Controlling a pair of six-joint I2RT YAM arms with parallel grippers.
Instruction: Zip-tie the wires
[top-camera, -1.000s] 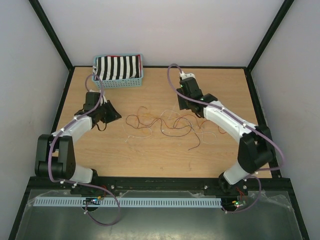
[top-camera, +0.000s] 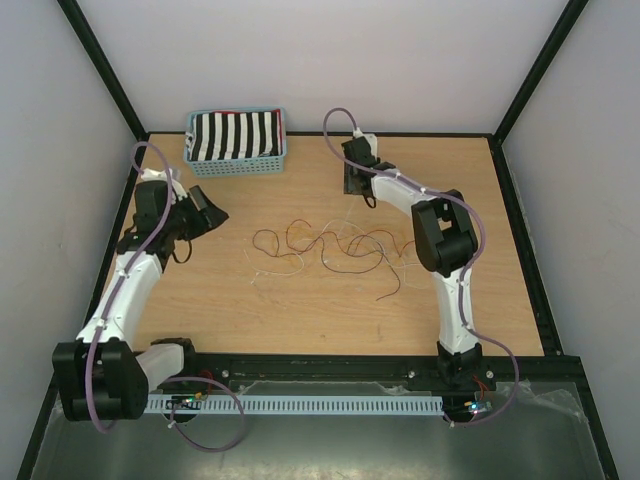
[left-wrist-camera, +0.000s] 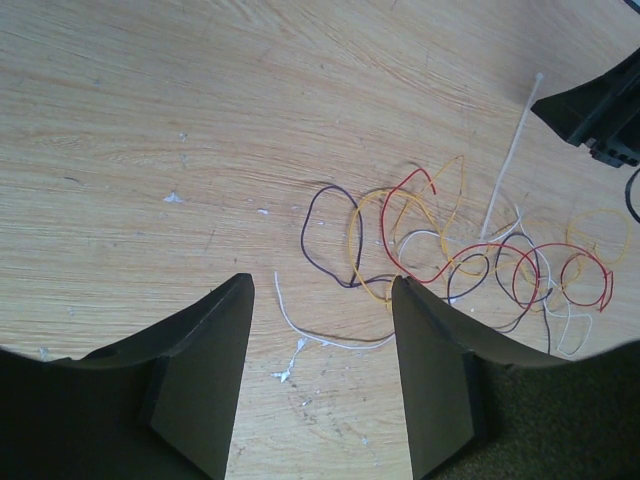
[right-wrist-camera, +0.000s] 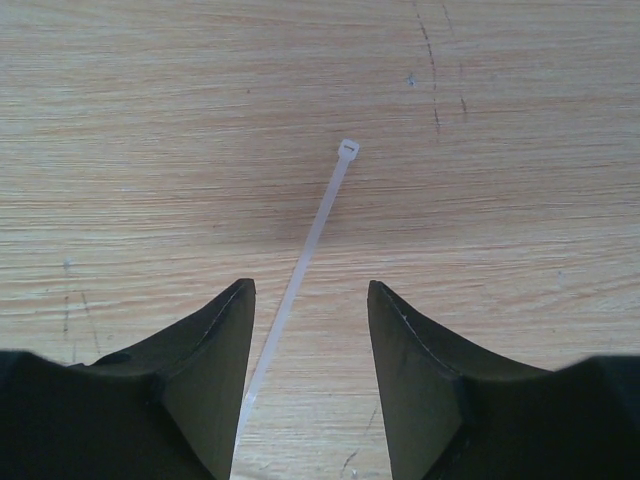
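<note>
Tangled red, yellow, dark and white wires lie loose across the middle of the table. A clear zip tie lies flat above them, also seen as a pale strip in the left wrist view. My right gripper is open over it, the tie running between and beyond its fingers without being held. My left gripper is at the table's left side, its fingers parted with nothing held, the wires in view ahead of it.
A blue basket with black-and-white striped contents stands at the back left. The right part and front of the table are clear apart from my right arm.
My right arm has swung back and a little left, to above the zip tie. My left gripper has drawn slightly left, away from the wires.
</note>
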